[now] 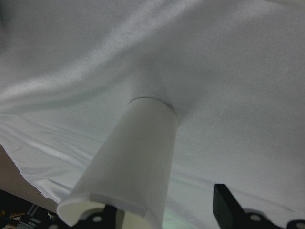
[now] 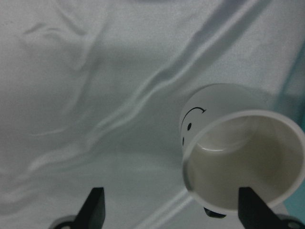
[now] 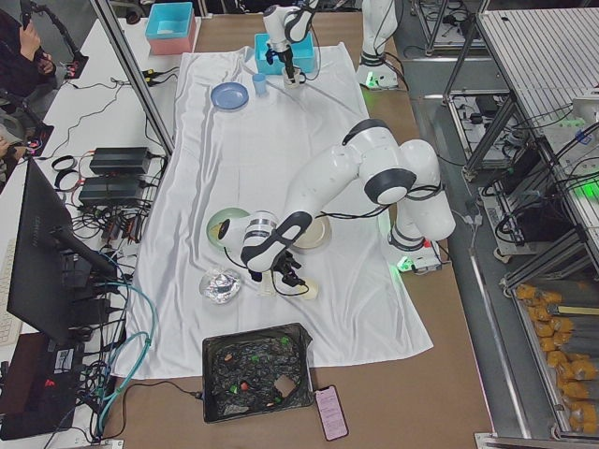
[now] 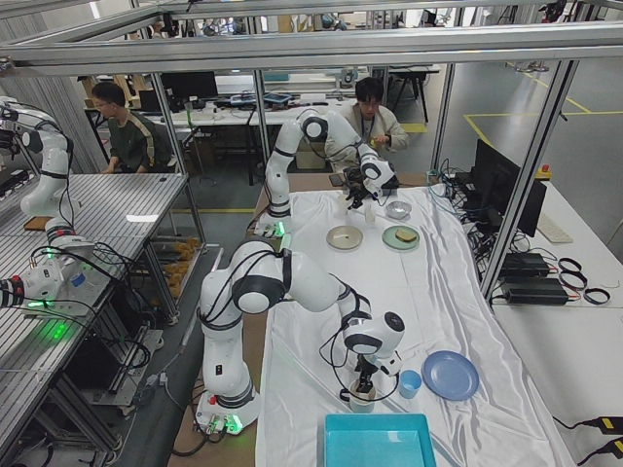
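Observation:
In the left wrist view a tall white cylinder (image 1: 133,152) stands on the cloth; my open left gripper is at its top, one finger at or inside the near rim, the other outside. In the right wrist view a white mug (image 2: 214,105) with a drawn face sits below my open right gripper, one finger over its mouth, the other left of it. In the camera right view that right gripper is low over the mug, beside a light blue cup (image 4: 410,387).
A blue plate (image 4: 450,375) and turquoise tray (image 4: 421,428) are near the right arm. A green plate (image 4: 414,239), beige plate (image 4: 344,243) and foil bowl (image 3: 220,285) surround the left gripper. A black tray (image 3: 225,407) lies partly off the cloth. The cloth's middle is clear.

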